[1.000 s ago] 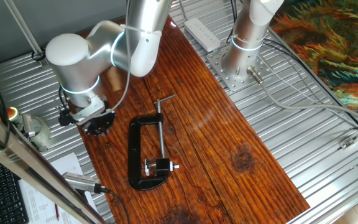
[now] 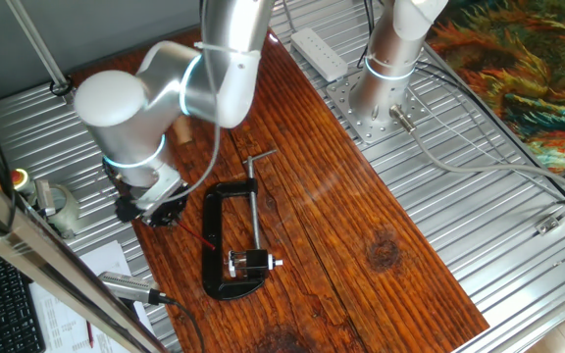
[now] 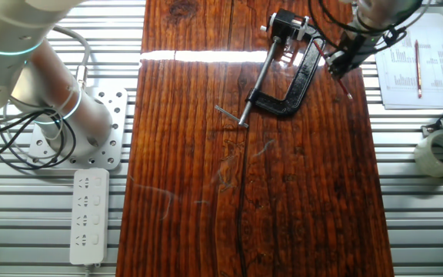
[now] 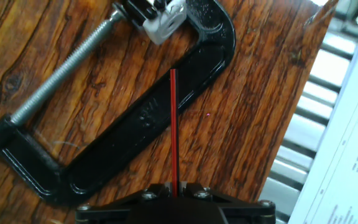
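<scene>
A thin red-and-black pencil (image 4: 174,124) points straight out from my gripper, which is shut on it. In the first exterior view the gripper (image 2: 168,210) hangs over the left edge of the wooden board, and the pencil (image 2: 196,234) slants toward a black G-clamp (image 2: 211,230). From above, the wrist view has the pencil's far end crossing the clamp's frame (image 4: 120,134); whether they touch I cannot tell. In the second exterior view, pencil (image 3: 346,88) shows on both sides of the gripper (image 3: 335,66).
A small black-and-white part (image 2: 249,262) sits in the clamp's screw end. Paper with another pencil (image 3: 418,68) and a tape roll (image 3: 441,152) lie off the board's edge. A power strip (image 3: 89,217) is on the opposite side. Much of the wooden board (image 3: 183,192) is bare.
A second ago no pencil showed beside the gripper; now one is in sight, pointing at the clamp. The gripper and wrist have turned and shifted slightly. The clamp has stayed put.
</scene>
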